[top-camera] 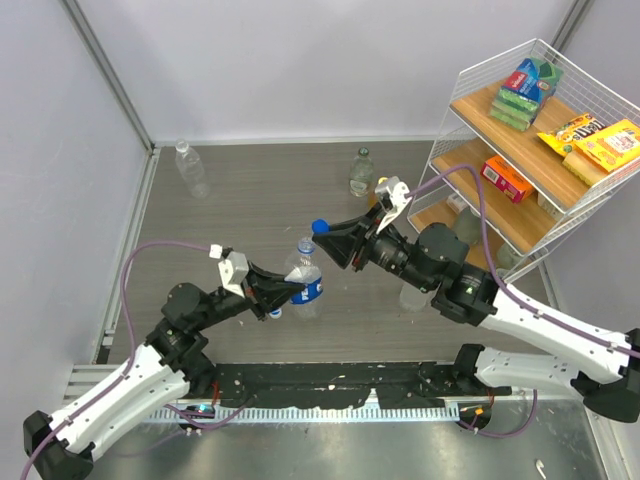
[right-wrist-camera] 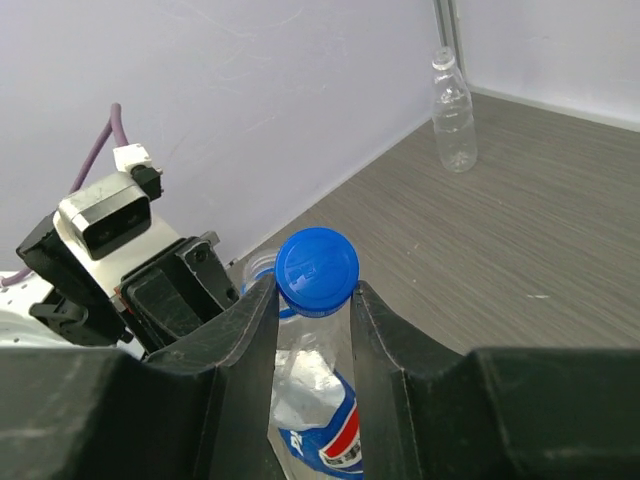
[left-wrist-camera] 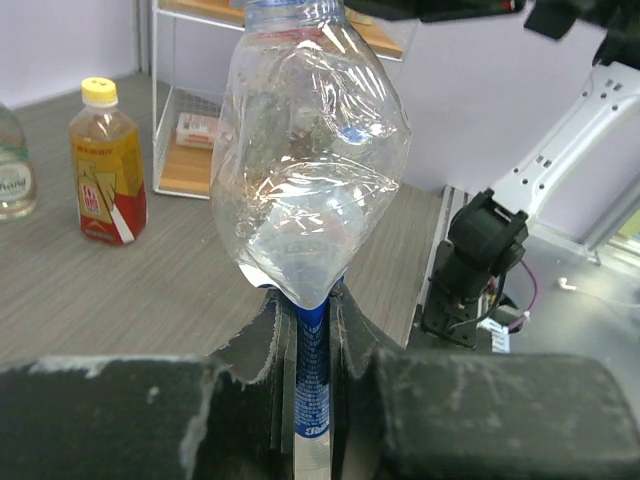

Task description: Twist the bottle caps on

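My left gripper (top-camera: pixel 287 290) is shut on a clear plastic bottle (top-camera: pixel 304 270) with a blue label, held upright; in the left wrist view the bottle (left-wrist-camera: pixel 310 170) fills the middle, its top cut off. My right gripper (top-camera: pixel 330 236) is shut on a blue cap (top-camera: pixel 320 226), held a little above and to the right of the bottle's mouth in the top view. In the right wrist view the cap (right-wrist-camera: pixel 316 268) sits at the fingertips, partly in front of the uncapped-looking neck.
An empty bottle (top-camera: pixel 192 172) stands back left, a green-tinted bottle (top-camera: pixel 360 175) at the back, and a yellow-capped tea bottle (left-wrist-camera: pixel 105 175) near the wire shelf (top-camera: pixel 540 150) on the right. The table (top-camera: pixel 230 210) is clear at back centre.
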